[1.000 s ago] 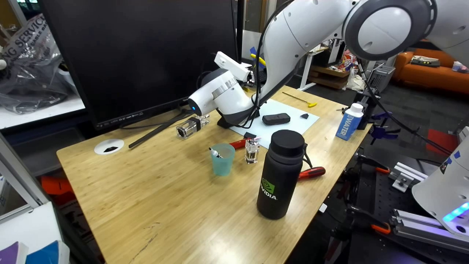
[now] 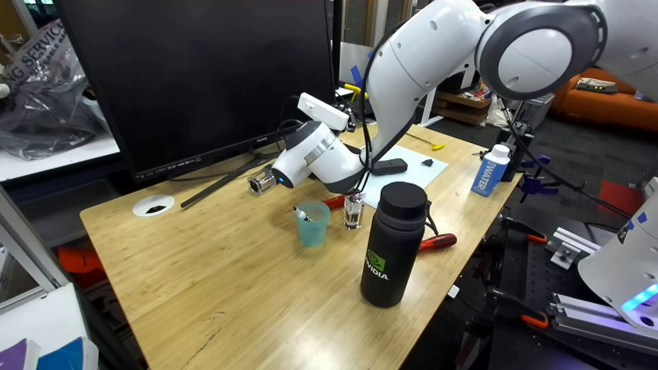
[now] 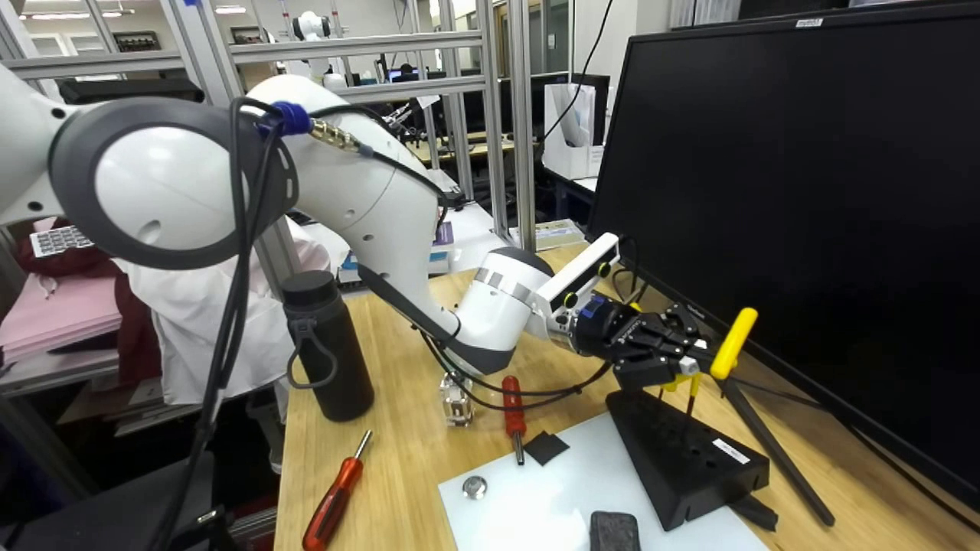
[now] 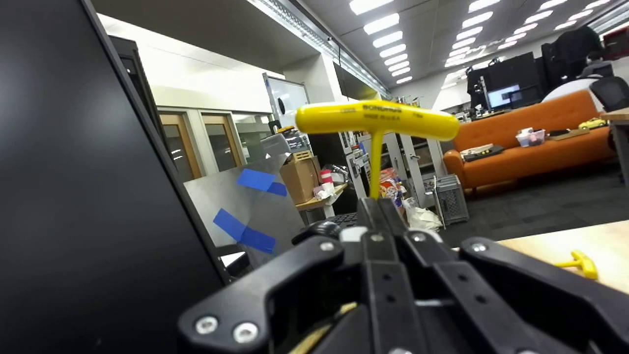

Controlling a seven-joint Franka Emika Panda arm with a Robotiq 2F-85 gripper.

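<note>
A yellow T-handled hex key stands upright in the wrist view, its thin shaft running down between the fingertips. My gripper is shut on that shaft, just below the handle. In exterior view 2 the yellow handle sticks up beyond my gripper, which is over a black angled tool block. Smaller yellow parts and a thin shaft show under the fingers there; whether the held key's tip is in a hole of the block cannot be made out. Exterior view 1 shows the handle behind the arm.
The monitor rises close beside my gripper. Another yellow-handled key lies on the table. A black bottle, a teal cup, screwdrivers and clear blocks stand or lie around; the table's front left is bare.
The wrist and forearm have come down toward the table, and the yellow handle now sits lower behind the arm. Objects lying on the table look unmoved.
</note>
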